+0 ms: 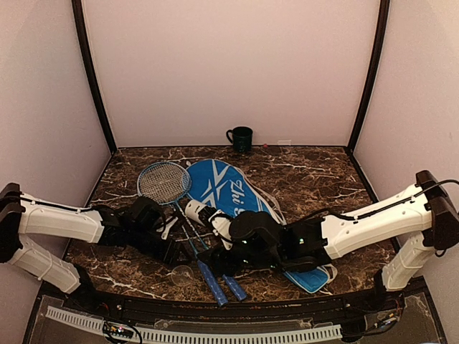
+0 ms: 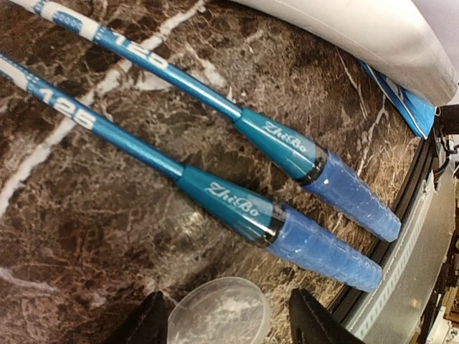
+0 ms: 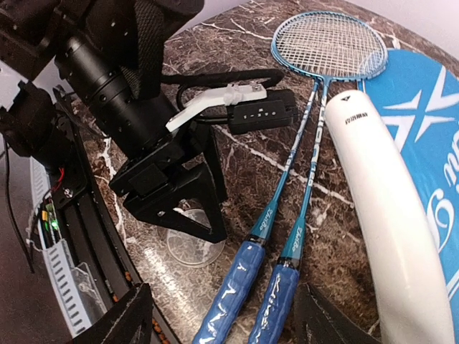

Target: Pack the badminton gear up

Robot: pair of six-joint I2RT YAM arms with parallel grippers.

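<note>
A clear round lid (image 2: 219,319) lies on the marble table, close to the racket grips. My left gripper is just above it, fingers apart, with the lid showing in the gap; contact cannot be told. Two rackets with blue grips (image 3: 247,276) lie nearly side by side, their strung heads (image 1: 163,183) at the far left. Over the grips my right gripper stands open, holding nothing. The white tube (image 3: 384,193) rests beside the rackets, partly hidden in the top view by the right arm. Behind it lies the blue racket bag (image 1: 222,185).
A dark mug (image 1: 242,139) stands by the back wall. Both arms are close together at the front, with their grippers near each other. The table's right rear (image 1: 315,172) is clear, and a rail (image 1: 193,333) runs along the front edge.
</note>
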